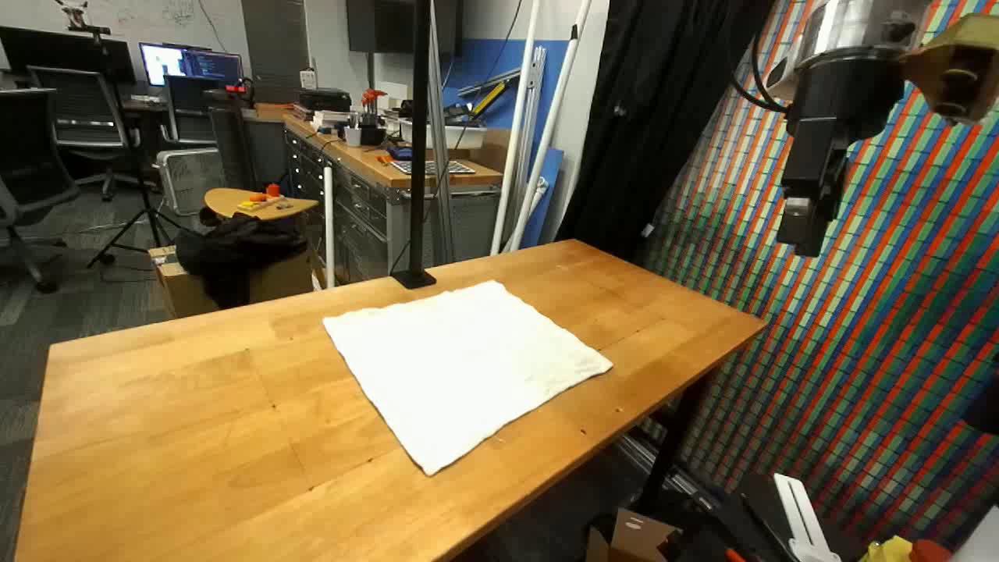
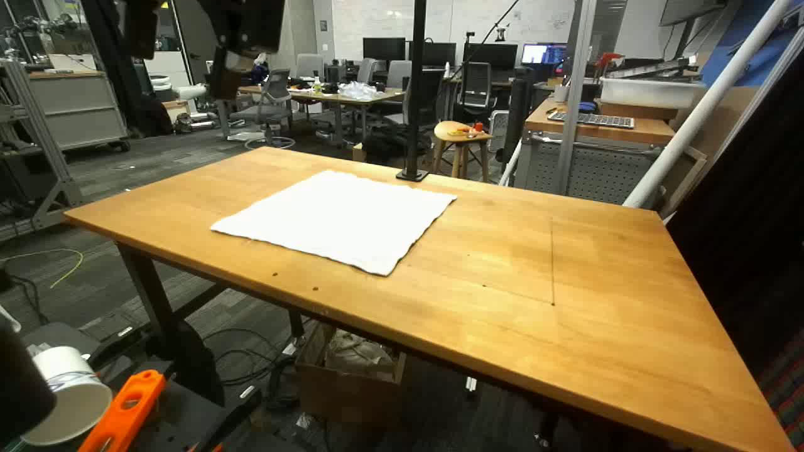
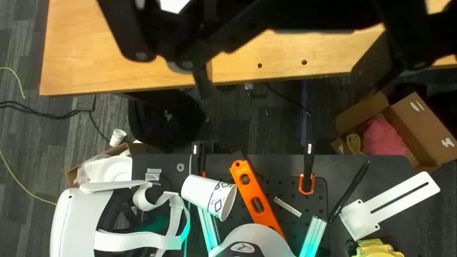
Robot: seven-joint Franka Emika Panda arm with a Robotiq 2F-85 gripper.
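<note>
A white cloth (image 1: pixel 463 365) lies spread nearly flat on the wooden table, its edges slightly wavy; exterior view 2 shows the same cloth (image 2: pixel 339 218) left of the table's middle. My gripper (image 1: pixel 803 229) hangs high at the right of exterior view 1, well away from the cloth. At the upper left of exterior view 2 the gripper (image 2: pixel 226 79) is partly cut off by the frame. Seen from the wrist, the dark gripper is open, its fingers wide apart with nothing between them. Only a scrap of the cloth (image 3: pixel 174 5) shows there, past the gripper's dark body.
Around the cloth the wooden table (image 1: pixel 178 421) is bare. A black post (image 1: pixel 418 159) rises at its far edge. Below the wrist camera, a dark bench holds a paper cup (image 3: pixel 205 195), an orange level (image 3: pixel 257 199) and a white bracket (image 3: pixel 390 205). Cardboard box (image 3: pixel 422 124) at right.
</note>
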